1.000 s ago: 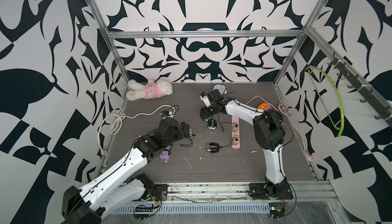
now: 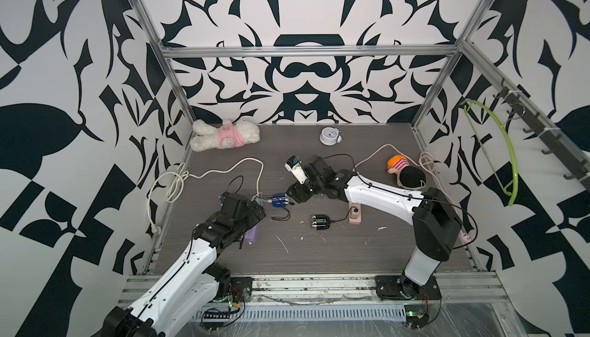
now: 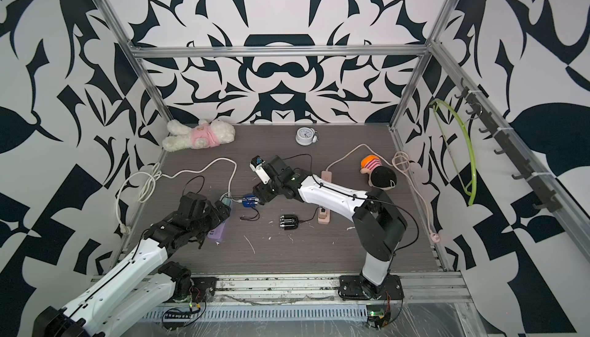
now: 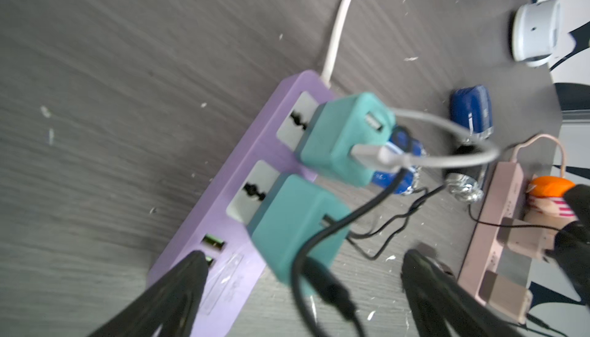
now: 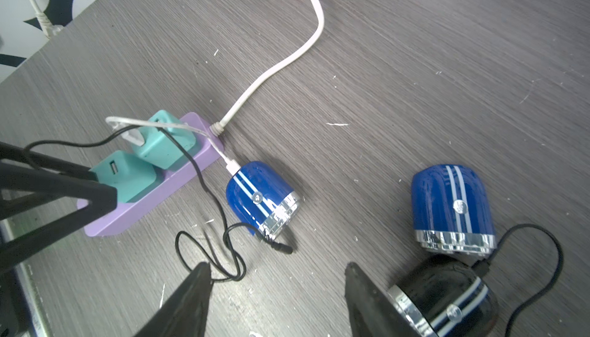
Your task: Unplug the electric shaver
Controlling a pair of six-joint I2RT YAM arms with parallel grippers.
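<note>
A blue shaver lies beside the purple power strip, a white cable plugged into its end. The strip holds two teal adapters, with white and black cables at them. My left gripper stands open over the strip and its lower adapter, closed on nothing. My right gripper is open, hovering above the table near the shaver, with nothing between its fingers.
A second blue shaver and a black shaver lie to the right. A pink power strip, white clock, plush bear and doll are around.
The right arm has swung left and toward the front, from the back shavers to nearer the left shaver. The left gripper has pulled back over the purple strip.
</note>
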